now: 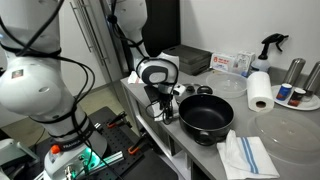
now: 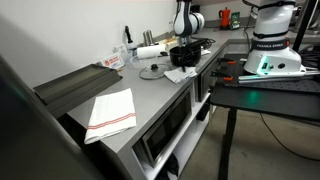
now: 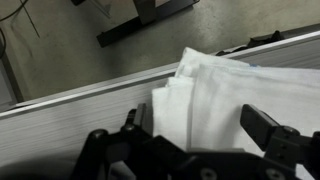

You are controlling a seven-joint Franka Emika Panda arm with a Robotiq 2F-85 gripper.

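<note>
A plain white cloth [image 3: 215, 110] lies at the counter's front edge, beneath my gripper. In the wrist view the fingers are open, with one dark finger [image 3: 262, 127] over the cloth's right part and the other near its left side; nothing is gripped. Exterior view 1 shows the gripper [image 1: 165, 116] low over this cloth [image 1: 153, 114], left of a black pot [image 1: 207, 115]. Whether the fingertips touch the cloth cannot be told. The second exterior view shows the arm's white hand [image 2: 185, 22] above the far counter, its fingertips unclear.
A blue-striped white towel [image 1: 248, 157] lies right of the pot. Behind stand a paper towel roll [image 1: 260, 91] and a clear container [image 1: 230, 86]. A red-striped towel [image 2: 111, 113] lies on the near counter [image 2: 150, 100], with bare surface around it.
</note>
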